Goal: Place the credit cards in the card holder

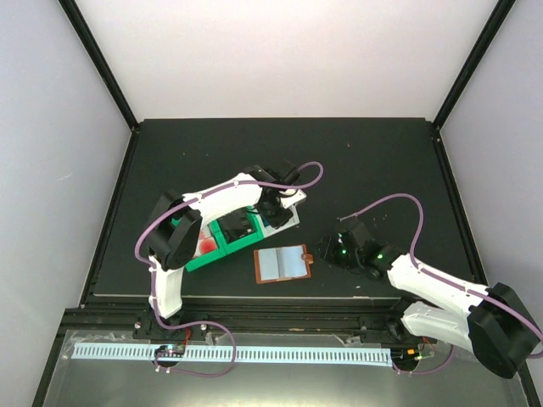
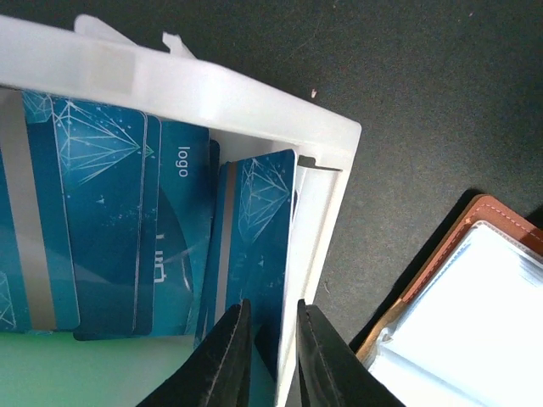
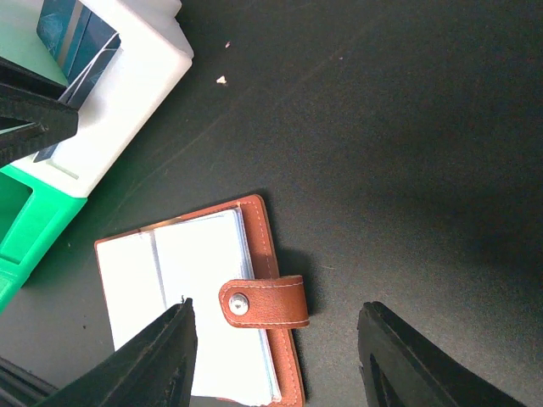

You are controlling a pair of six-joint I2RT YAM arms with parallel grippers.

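Blue credit cards (image 2: pixel 102 220) lie in a white compartment (image 2: pixel 212 93); one card (image 2: pixel 259 220) leans at its right wall. My left gripper is at that card, fingers slightly apart on either side of its edge; no firm hold shows. The brown leather card holder (image 3: pixel 284 356), with clear sleeves, lies flat on the table (image 1: pixel 365 153) beside the box. My right gripper stands open beside the holder's snap strap (image 3: pixel 263 301), with nothing visible between its fingers.
A green tray (image 3: pixel 25 237) adjoins the white compartment and holds other items, partly hidden by the left arm in the top view. The table's back and right are clear. Black frame rails (image 1: pixel 458 203) edge the workspace.
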